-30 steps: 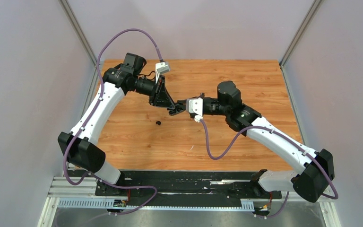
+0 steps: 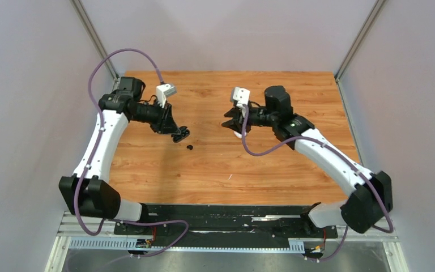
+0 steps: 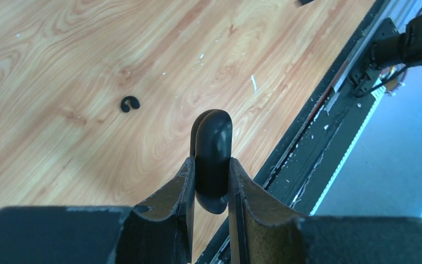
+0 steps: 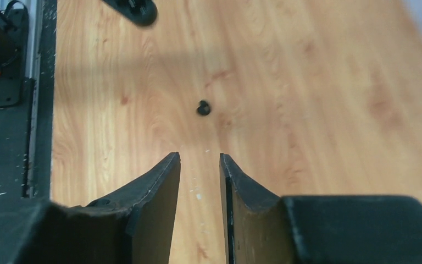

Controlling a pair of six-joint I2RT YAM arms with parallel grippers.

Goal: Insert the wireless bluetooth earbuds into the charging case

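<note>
My left gripper (image 2: pixel 173 130) holds the black charging case (image 3: pixel 213 159) between its fingertips; in the left wrist view it appears as a glossy rounded body, and in the top view (image 2: pixel 180 136) it shows dark compartments. A small black earbud (image 2: pixel 190 147) lies on the wooden table below and right of it, also visible in the left wrist view (image 3: pixel 132 102) and the right wrist view (image 4: pixel 203 108). My right gripper is apart from the case, open, with nothing between its fingers.
The wooden table (image 2: pixel 232 181) is mostly bare around the earbud. A white object (image 2: pixel 240 135) is partly hidden under the right gripper. The black front rail (image 2: pixel 221 215) runs along the near edge.
My left gripper has moved left with the case. My right gripper has drawn back rightward and up in the top view, away from the case it was beside.
</note>
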